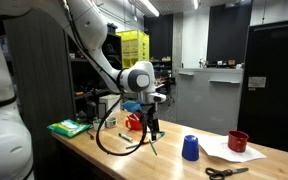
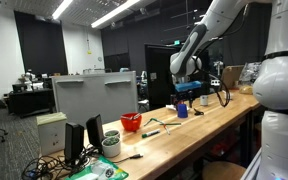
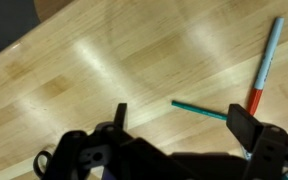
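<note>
My gripper is open above the wooden table, its two dark fingers wide apart and nothing between them. In the wrist view a thin teal stick [image 3: 199,110] lies just left of the right finger. A longer pen-like item with a pale blue-grey body and a red end [image 3: 255,101] lies farther right. The blue cup [image 1: 190,148] stands on the table to the right of the arm in the first exterior view. Behind the arm there is a red container [image 1: 133,123], partly hidden by it.
A red mug [image 1: 238,141] stands near a white paper sheet [image 1: 216,147]. Black scissors [image 1: 225,173] lie at the front right. A green packet [image 1: 68,128] lies at the left, near white cups. Bare table [image 3: 104,65] fills the wrist view's middle.
</note>
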